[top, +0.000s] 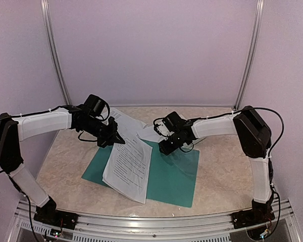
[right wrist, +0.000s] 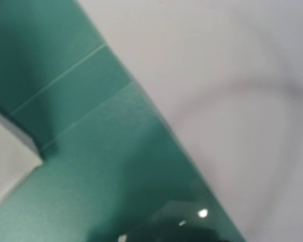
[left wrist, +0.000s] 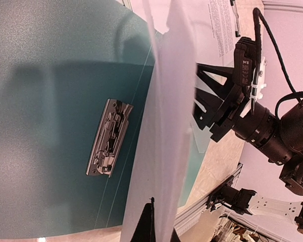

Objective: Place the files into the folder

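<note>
A green folder (top: 174,181) lies flat on the table, its metal clip (left wrist: 108,136) showing in the left wrist view. My left gripper (top: 116,140) is shut on the top edge of a stack of printed sheets (top: 129,171), which hangs over the folder's left half. My right gripper (top: 164,148) is low over the upper right of the folder, beside loose papers; whether it is open is hard to see. The right wrist view is blurred, showing green folder (right wrist: 81,161) and pale paper.
More loose white sheets (top: 121,118) lie at the back of the table (top: 227,186), partly under both arms. The table is bare at far left and right. Walls enclose the back and sides.
</note>
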